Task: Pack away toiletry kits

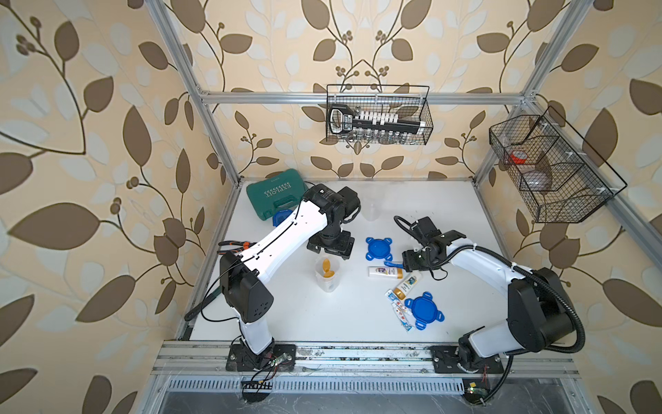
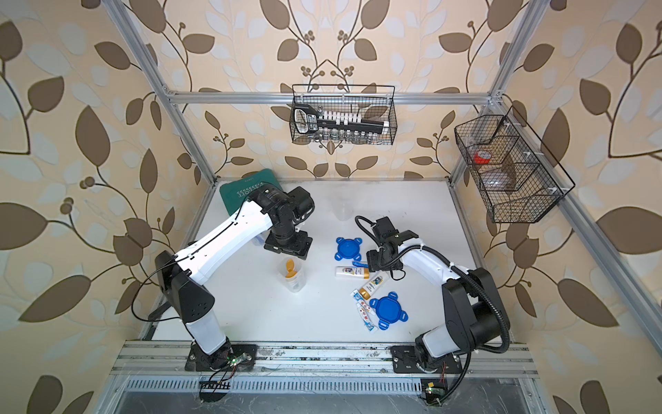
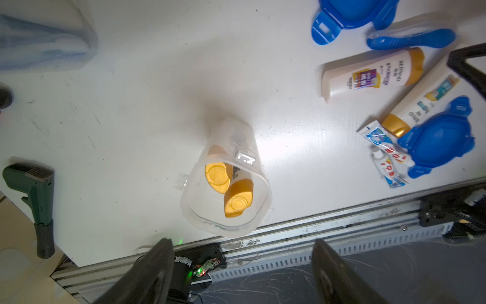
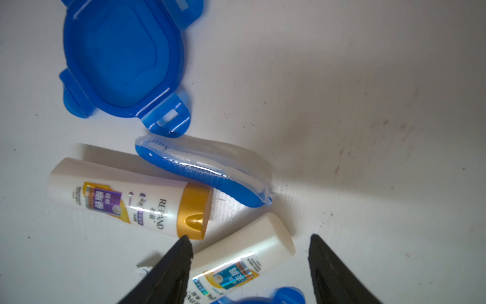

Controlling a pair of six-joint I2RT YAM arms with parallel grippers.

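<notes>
My left gripper (image 1: 332, 249) is raised above a clear cup (image 3: 200, 202) holding orange-capped tubes (image 3: 238, 197); in the left wrist view its fingers are open and empty. My right gripper is open, low over the right-middle table, where a cased blue toothbrush (image 4: 202, 172) lies beside a white gold-capped tube (image 4: 116, 195) and a second tube (image 4: 238, 253). Two small toothpaste tubes (image 3: 382, 139) lie nearer the front edge. Blue lids (image 1: 378, 248) (image 1: 424, 310) lie behind and in front of this group.
A green case (image 1: 276, 193) and another clear container (image 1: 372, 204) stand at the back. A hair-clipper-shaped green tool (image 3: 30, 187) lies at the left. Wire baskets (image 1: 379, 114) (image 1: 555, 172) hang above. The right table is mostly free.
</notes>
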